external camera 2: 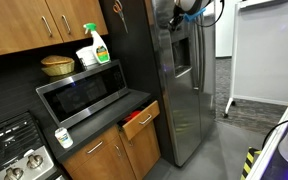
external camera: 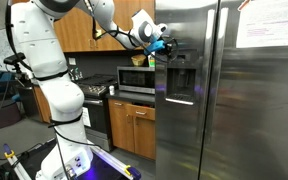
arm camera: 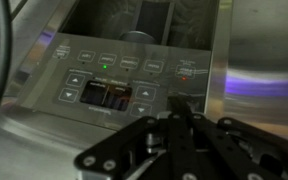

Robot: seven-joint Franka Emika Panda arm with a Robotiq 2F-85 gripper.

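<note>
A tall stainless steel fridge (external camera: 177,120) stands in front of the arm, with a water and ice dispenser (external camera: 180,82) set in its door. In the wrist view the dispenser's control panel (arm camera: 112,88) shows rows of buttons and a lit display (arm camera: 106,95). My gripper is shut at the panel's lower right edge, with nothing visible between its fingers. Whether the fingertips touch the panel cannot be told. From the side, the gripper (external camera: 168,47) appears high at the fridge door, close to the dispenser's top.
Left of the fridge are a microwave (external camera 2: 85,96), a spray bottle (external camera 2: 99,42), a basket (external camera 2: 57,66) and a white cup (external camera 2: 63,137). A drawer (external camera 2: 140,121) stands partly pulled out below the counter. Open floor lies before the fridge.
</note>
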